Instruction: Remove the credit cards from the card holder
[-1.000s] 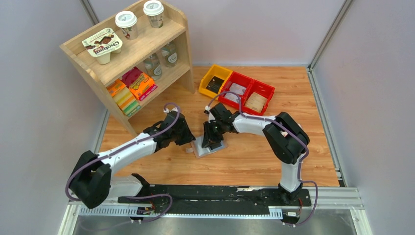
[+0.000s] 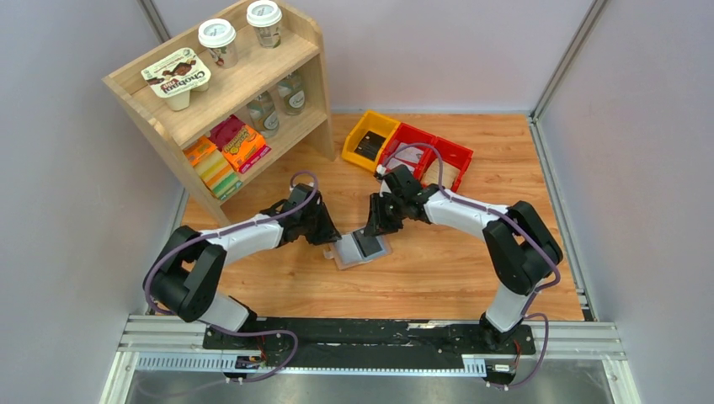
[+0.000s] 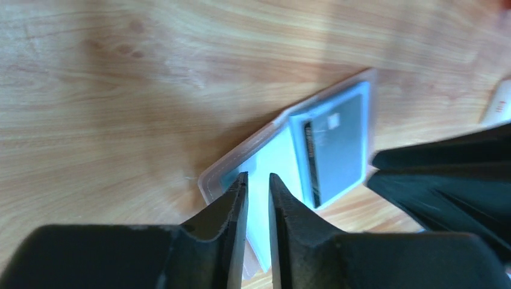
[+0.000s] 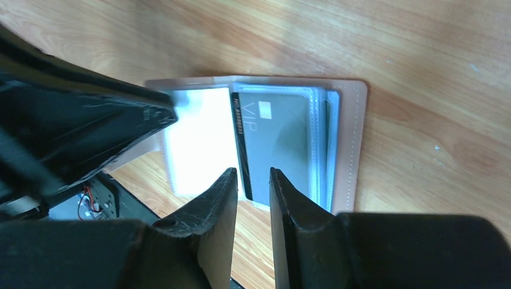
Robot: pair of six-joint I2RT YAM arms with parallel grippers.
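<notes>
An opened card holder (image 2: 348,252) lies flat on the table (image 2: 438,269) between the grippers. It has a pale inner side and a blue sleeve holding a dark VIP card (image 4: 277,144). My left gripper is at the holder's left part, its fingertips over the pale side, slightly apart with nothing clearly between them. My right gripper hangs over the card side, its fingertips a little apart and empty, at the lower part of the card.
A wooden shelf (image 2: 135,105) with cups, boxes and jars stands at the back left. Yellow (image 2: 362,129) and red (image 2: 455,151) bins sit at the back. The table's front is clear.
The right arm has moved to the right, from the holder's middle toward its card side. The left arm's elbow has swung up and right; its gripper stays beside the holder.
</notes>
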